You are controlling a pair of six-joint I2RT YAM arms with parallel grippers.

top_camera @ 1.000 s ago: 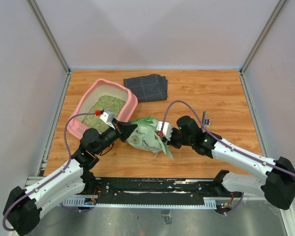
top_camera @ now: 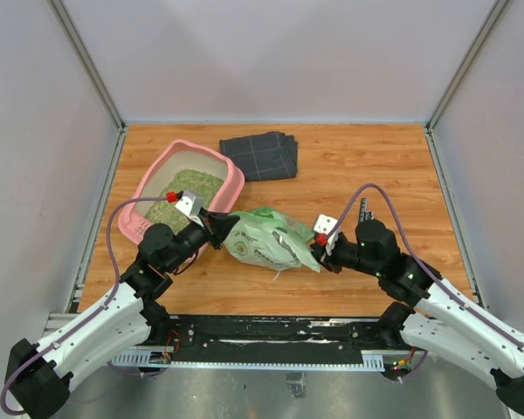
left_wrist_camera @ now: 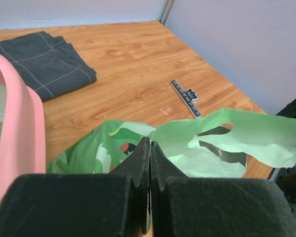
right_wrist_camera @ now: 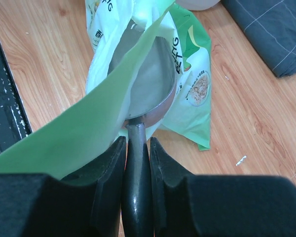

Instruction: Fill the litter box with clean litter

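The pink litter box [top_camera: 234, 188] stands at the left, with greenish litter [top_camera: 192, 185] over its floor. In front and to its right, a green-and-white litter bag [top_camera: 260, 244] lies on the table, its mouth toward the right. My left gripper is shut at the bag's upper edge, where thin green film meets its fingertips. My right gripper is shut on the dark handle of a scoop [right_wrist_camera: 150, 84]. The scoop's greyish bowl is at the bag's open mouth, partly covered by a green flap; no litter shows in its visible part.
A folded dark cloth [top_camera: 260, 157] lies at the back, beside the box. Farther right is a small ruler-like strip [left_wrist_camera: 185, 98]. Bare wood [top_camera: 358, 161] spreads across the back right, and a black strip [top_camera: 253, 336] runs along the front.
My right gripper has moved to the right, away from the bag's middle, and the bag's flap now stretches farther right. The left arm has hardly moved.
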